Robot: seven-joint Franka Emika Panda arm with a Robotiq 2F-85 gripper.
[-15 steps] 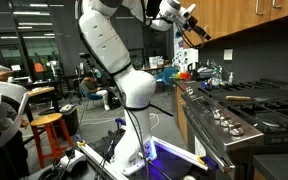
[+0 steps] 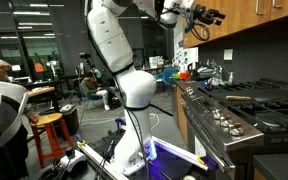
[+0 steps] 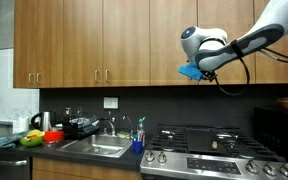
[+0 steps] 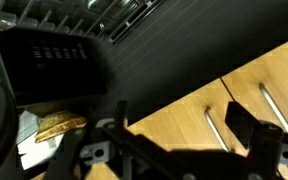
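Note:
My gripper stands open in the wrist view, with its two dark fingers spread wide and nothing between them. Past the fingers are wooden cabinet doors [image 4: 187, 118] with a metal handle [image 4: 215, 129] and, farther right, a second handle [image 4: 275, 106]. From outside, the arm reaches up high, and the gripper [image 3: 194, 73] hangs near the lower edge of the upper cabinets [image 3: 129, 45]. How far the fingers are from the doors I cannot tell.
Below stands a gas stove [image 3: 199, 143] with dark grates and front knobs. A sink [image 3: 106, 142] lies to its left, with a blue cup of brushes between them. A red pot [image 3: 53, 136] sits farther left. The air under the cabinets is clear.
The gripper end of the arm has shifted right in exterior view 1, closer to the cabinets, and has turned. The arm's base has stayed put.

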